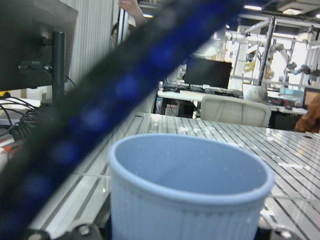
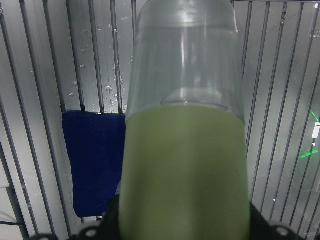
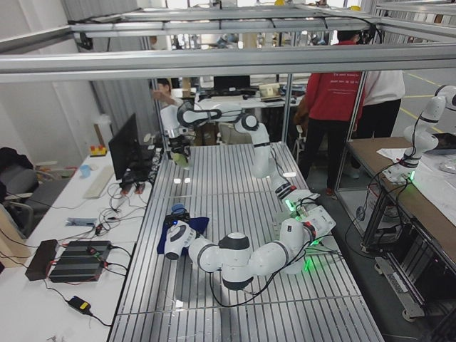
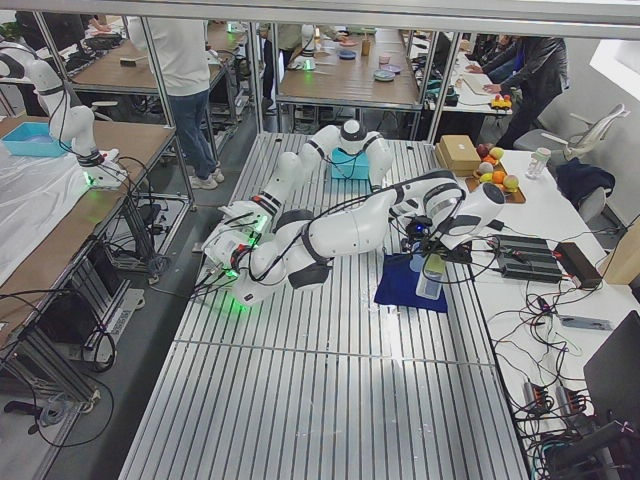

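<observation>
A light-blue cup (image 1: 187, 200) fills the bottom middle of the left wrist view, held in my left gripper (image 3: 176, 219), which is low over a navy cloth (image 3: 196, 235) in the camera left view. My right gripper (image 3: 179, 148) is shut on a clear container with a solid pale green upper part (image 2: 185, 170), seen large in the right wrist view and hanging at the far end of the table in the camera left view. In the right wrist view the navy cloth (image 2: 92, 160) lies below it on the slatted table.
The slatted table (image 3: 214, 185) is largely clear. A cyan bin (image 4: 348, 166) stands at one end in the camera right view. A side desk (image 3: 85, 299) with monitor, cables and black boxes runs along the left; a fruit tray (image 4: 500, 190) sits beside a cardboard box.
</observation>
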